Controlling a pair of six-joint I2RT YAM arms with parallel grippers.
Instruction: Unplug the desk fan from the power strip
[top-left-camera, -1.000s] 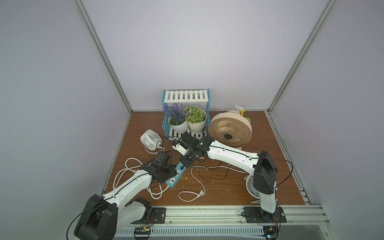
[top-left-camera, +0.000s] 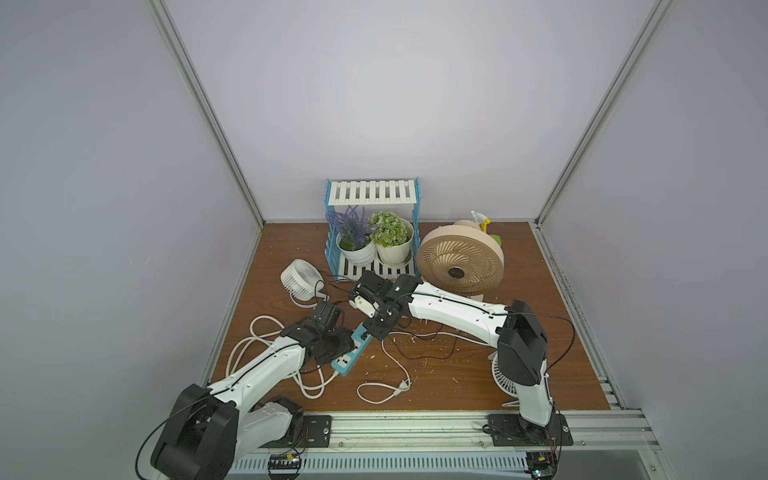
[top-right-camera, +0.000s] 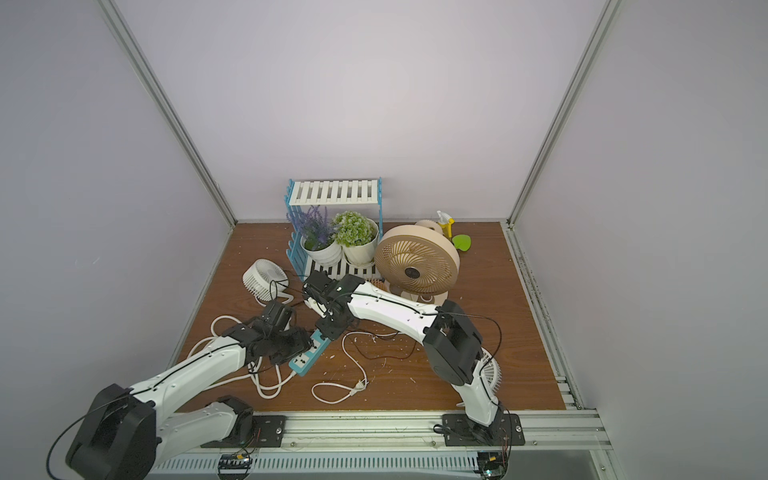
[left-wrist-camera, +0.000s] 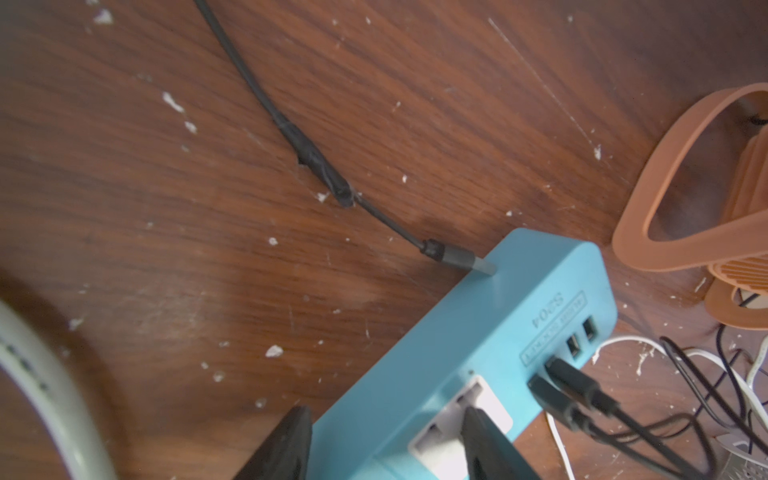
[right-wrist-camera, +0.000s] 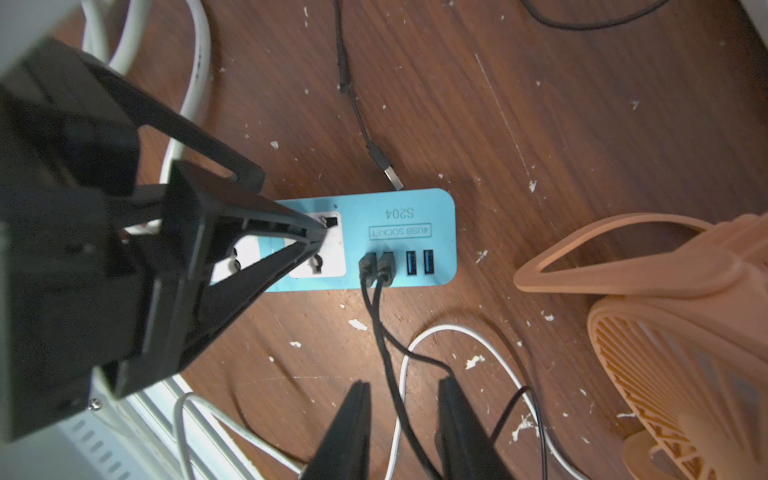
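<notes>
The blue power strip lies on the table, two black USB plugs seated in its end. A loose USB plug lies beside its long edge. My left gripper is shut on the power strip at its white socket section. My right gripper hangs over the strip and the black cables, part open, pointing toward the seated plugs; whether a cable is between its fingers or beneath them is unclear. Desk fans stand around: beige, small white, white at front right.
A blue-and-white rack with two potted plants stands at the back. An orange fan is beside the strip. White cables coil at the left; another loop lies in the front middle.
My right arm has shifted slightly left, its elbow moving inward and its wrist a little lower. The left arm and the power strip look unmoved.
</notes>
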